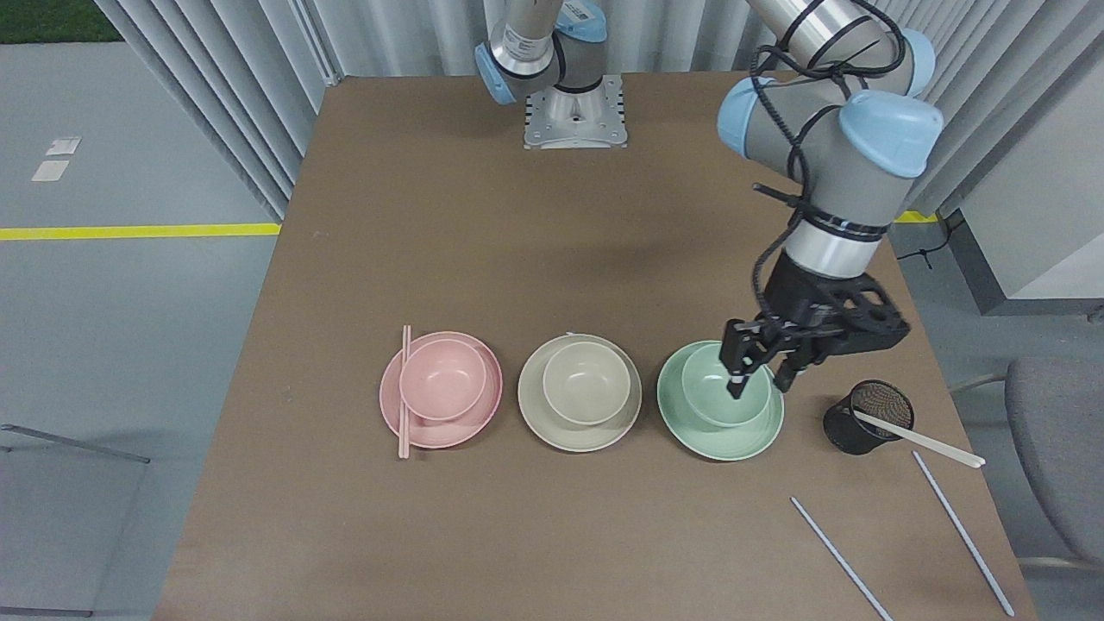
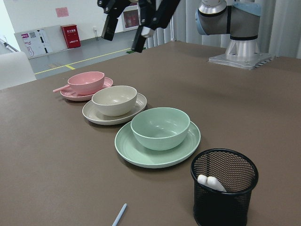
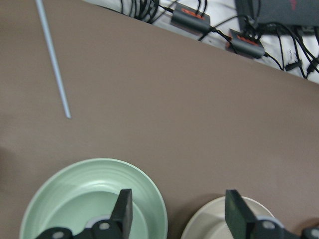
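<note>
My gripper (image 1: 761,383) hangs open above the green bowl (image 2: 160,129) on its green plate (image 1: 704,443), with nothing seen between its fingers. A cream bowl (image 1: 586,383) on a cream plate and a pink bowl (image 1: 442,378) on a pink plate stand to its left in the front view, pink chopsticks (image 1: 404,435) across the pink plate. A black mesh cup (image 1: 850,429) holds pale chopsticks (image 1: 937,445), leaning out of it. Two separate pale sticks (image 1: 841,562) lie at the table's front right.
My own arm (image 1: 574,119) stands at the back of the table (image 1: 497,238). The left and front left of the table are clear. A grey chair (image 1: 1061,445) is beyond the right edge; cables and devices (image 3: 244,45) show past an edge in the wrist view.
</note>
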